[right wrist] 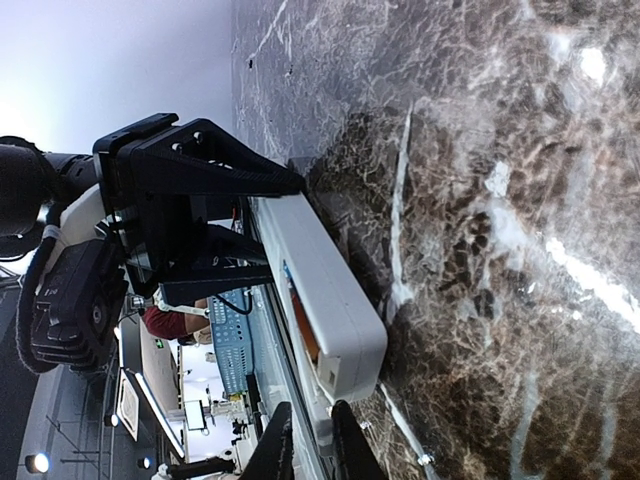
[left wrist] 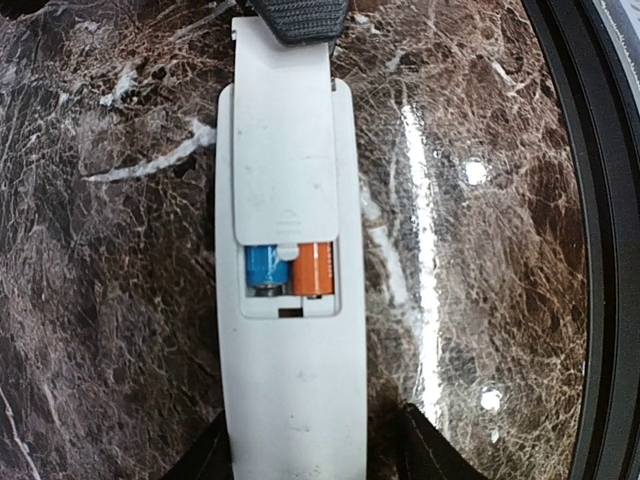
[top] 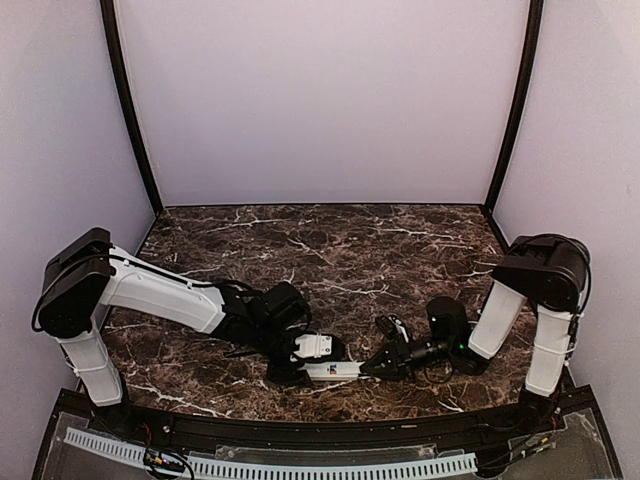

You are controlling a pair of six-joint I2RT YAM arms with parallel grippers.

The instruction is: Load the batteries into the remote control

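The white remote lies on the marble table, its cover slid partly over the compartment; a blue battery and an orange battery show in the exposed end. My left gripper has its fingers parted around the remote's lower end, as the left and right wrist views show. My right gripper is at the cover's outer end, its fingertips touching it; whether it grips it is hard to tell.
The table's dark front rail runs close in front of the remote. The back half of the table is clear.
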